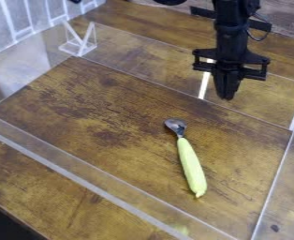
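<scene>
My black gripper (226, 82) hangs at the upper right of the camera view, pointing down and shut, with nothing visible between its fingers. Below it and to the left, a spoon or similar utensil with a metal head and a long pale yellow-green handle (190, 167) lies on the wooden table (87, 112), well apart from the gripper.
A clear plastic piece (80, 39) stands at the upper left, near clear walls along the edge. Transparent strips or panels cross the table and run down the right side. The left of the table is otherwise bare.
</scene>
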